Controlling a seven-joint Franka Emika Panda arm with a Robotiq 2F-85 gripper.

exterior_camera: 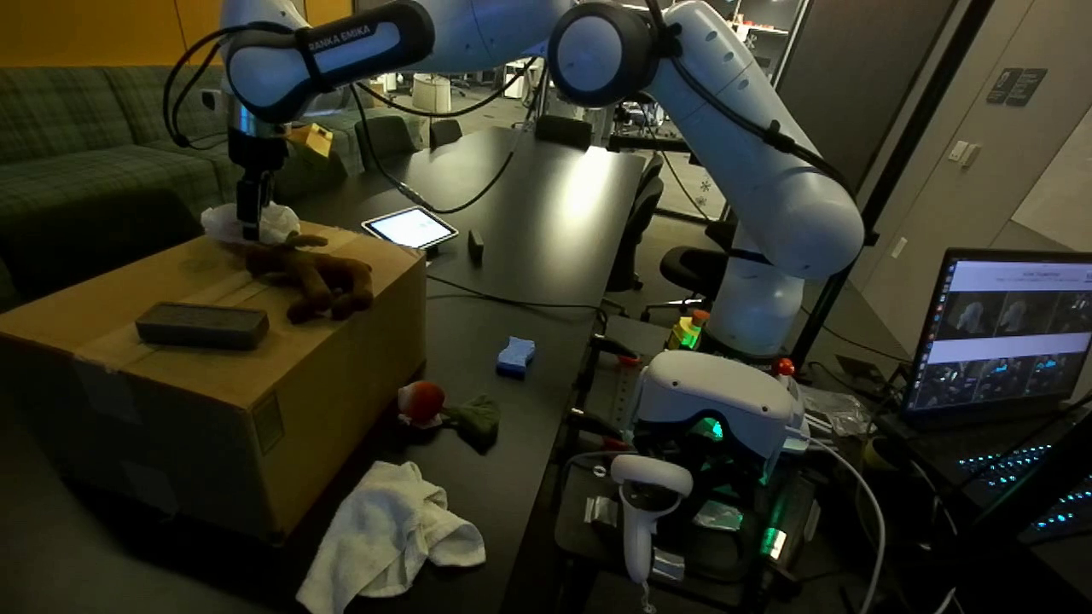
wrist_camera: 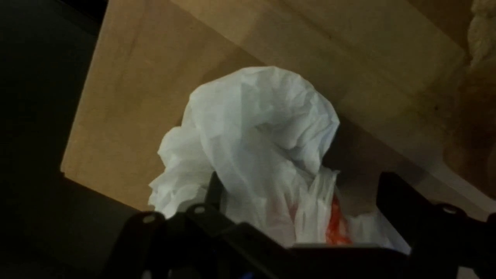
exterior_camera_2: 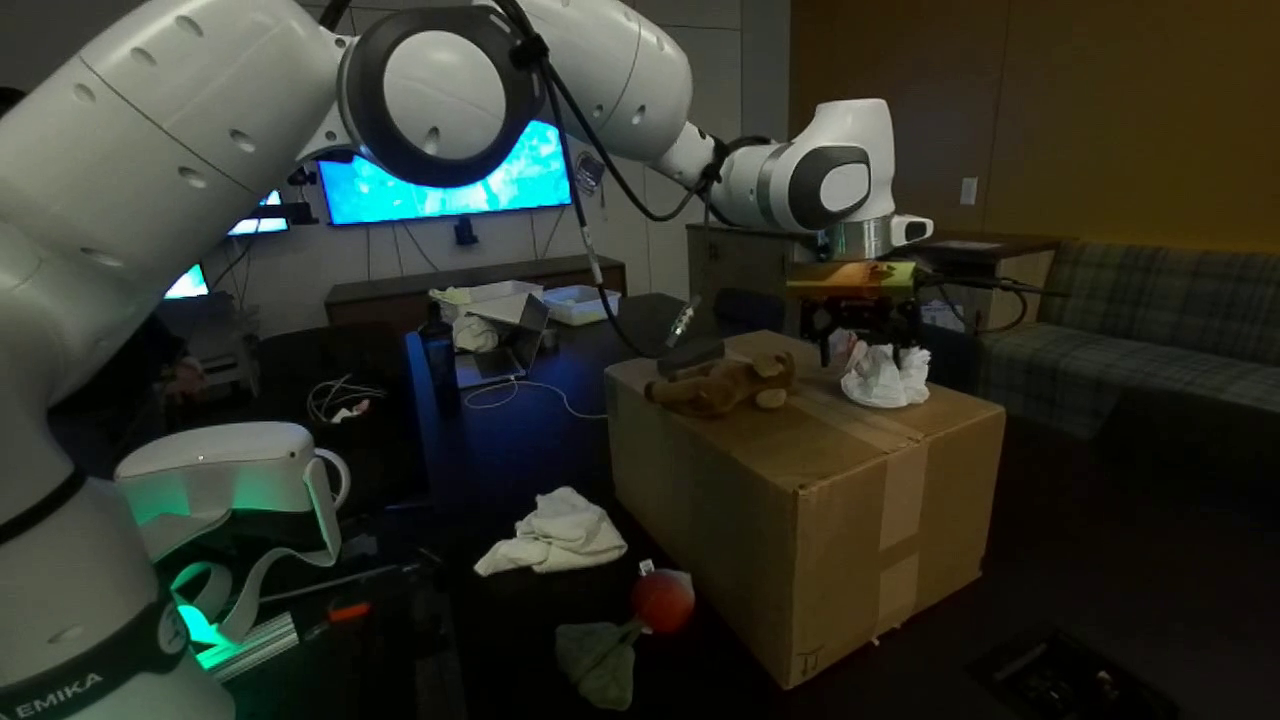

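Note:
A crumpled white plastic bag (wrist_camera: 265, 139) with a red patch rests near a corner of the cardboard box's top (wrist_camera: 121, 116). My gripper is open over it, its fingers apart. One finger presses in among the folds at the left, and the other stands at the right, above the box. Exterior view 2 has the bag (exterior_camera_2: 885, 374) directly under the gripper (exterior_camera_2: 861, 350). In exterior view 1 the gripper (exterior_camera: 252, 223) points straight down and hides part of the bag (exterior_camera: 278, 222).
Beside the bag on the box lie a brown plush toy (exterior_camera: 319, 276) and a dark grey block (exterior_camera: 203, 326). Down on the table are a white cloth (exterior_camera: 394, 532), a red-and-green toy (exterior_camera: 421, 402), a blue sponge (exterior_camera: 516, 355) and a tablet (exterior_camera: 409, 227).

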